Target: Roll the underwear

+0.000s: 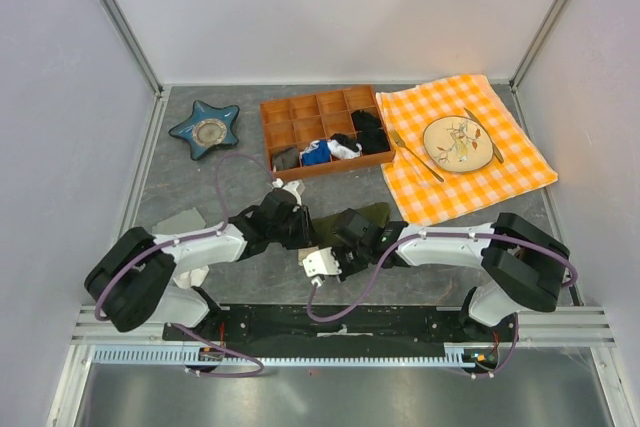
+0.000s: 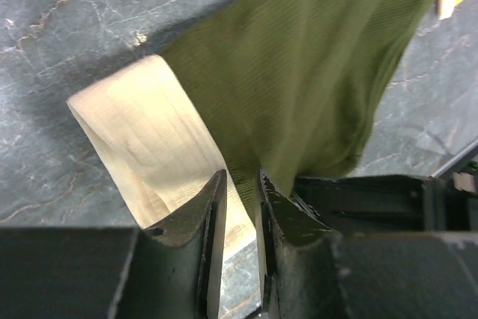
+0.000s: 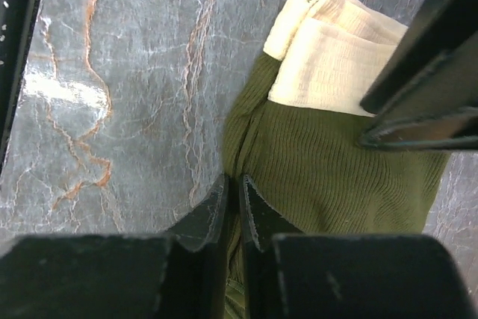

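Note:
Dark green underwear [image 1: 371, 212] with a cream waistband [image 2: 160, 136] lies flat on the grey surface, partly hidden by both arms in the top view. At the waistband's edge, my left gripper is narrowly open, its fingertips a small gap apart over the seam between band and green cloth. My right gripper is at the near side edge of the green cloth, where a fold runs up to its nearly closed fingers [image 3: 213, 211]; whether they pinch it I cannot tell. Part of the left gripper's dark fingers also shows in the right wrist view.
Behind stands a wooden divided box [image 1: 320, 112] with several rolled cloths. An orange checked cloth [image 1: 420, 187] with a plate [image 1: 458, 144] is at the right, a blue star-shaped dish [image 1: 206, 129] at back left. A grey folded cloth [image 1: 180, 223] lies left. The two grippers are close together.

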